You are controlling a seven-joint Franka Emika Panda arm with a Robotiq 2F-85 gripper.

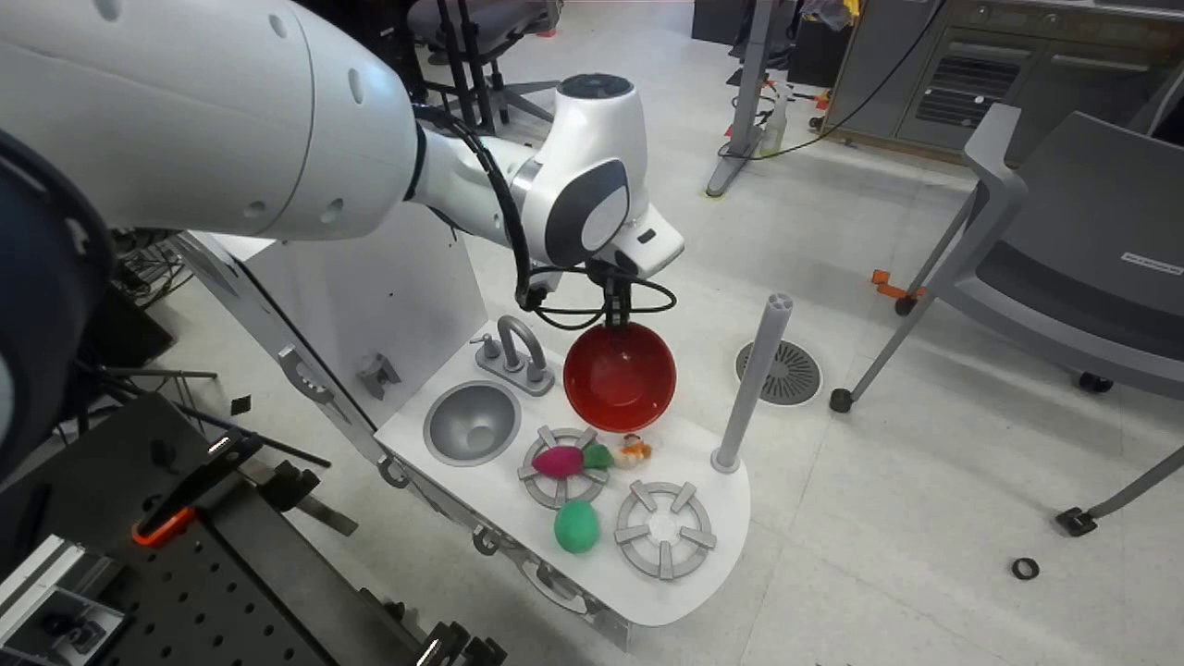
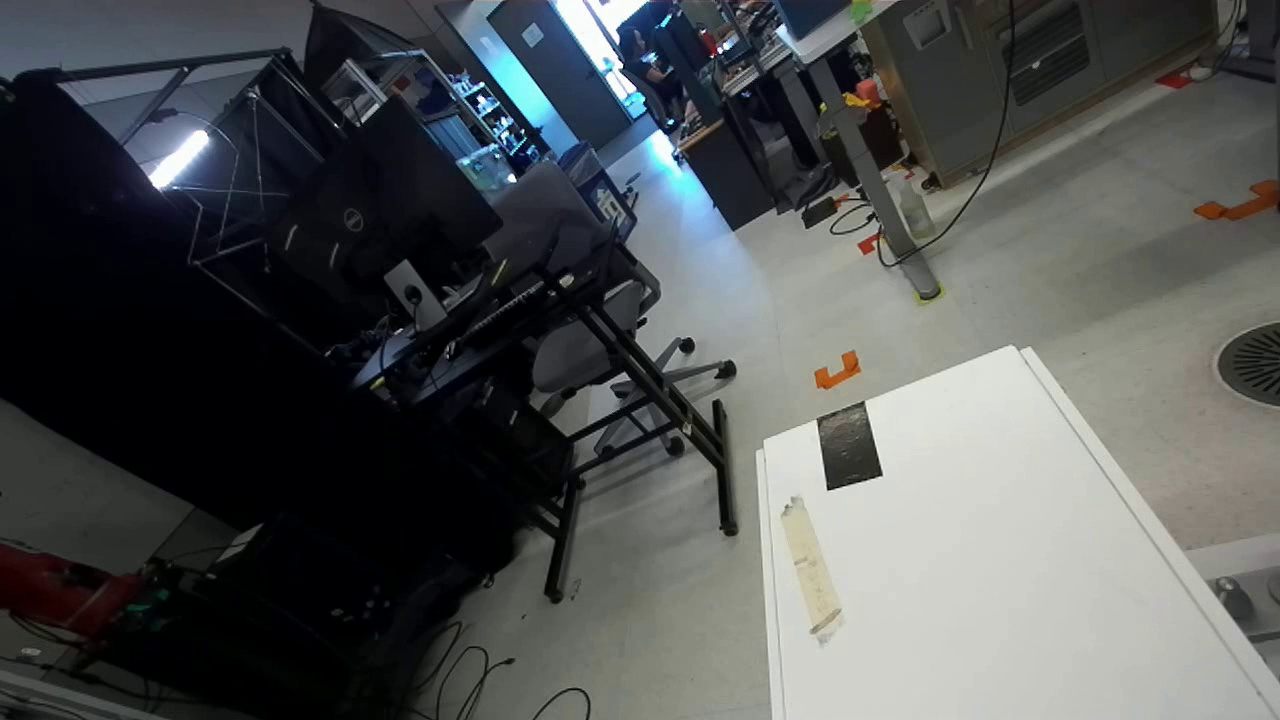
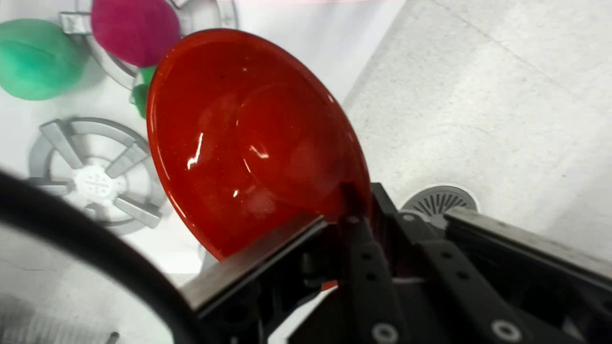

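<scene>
A red bowl [image 1: 619, 377] hangs in the air over the back of the toy kitchen counter [image 1: 677, 605], its inside facing the camera and nothing in it. My gripper [image 1: 617, 322] is shut on the bowl's far rim; in the wrist view the dark fingers [image 3: 358, 246] meet the red bowl [image 3: 258, 137] at its lower right edge. On the counter lie a magenta toy with a green end [image 1: 558, 462] on one burner, a green round toy [image 1: 576, 526], and a small orange-and-white item [image 1: 632, 450] near the bowl.
A silver sink [image 1: 472, 423] with a grey faucet [image 1: 517, 355] lies to the left. The front right burner [image 1: 666, 531] is bare. An upright grey post [image 1: 755, 383] stands at the counter's right edge. Exterior view 2 shows neither gripper nor bowl.
</scene>
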